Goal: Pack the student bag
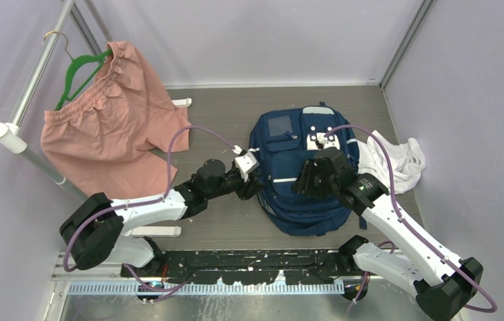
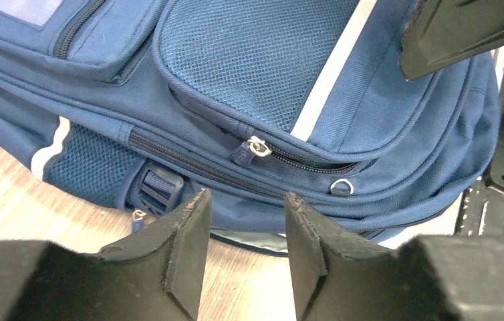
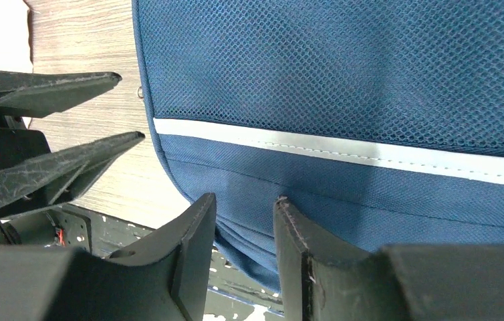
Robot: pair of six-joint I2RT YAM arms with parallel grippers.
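A navy backpack (image 1: 289,207) lies flat with its front pocket upward. My left gripper (image 1: 250,187) is at its left side; in the left wrist view, its parted fingers face a side zipper with a silver pull (image 2: 257,146), with nothing held. My right gripper (image 1: 303,180) is over the front mesh pocket; in the right wrist view its fingers are apart at the white reflective strip (image 3: 343,151) and blue fabric, holding nothing that shows.
Pink shorts (image 1: 115,140) and a green hanger (image 1: 75,70) hang on a white rack at left. A white cloth (image 1: 396,164) lies right of the backpack. Walls bound the back and sides.
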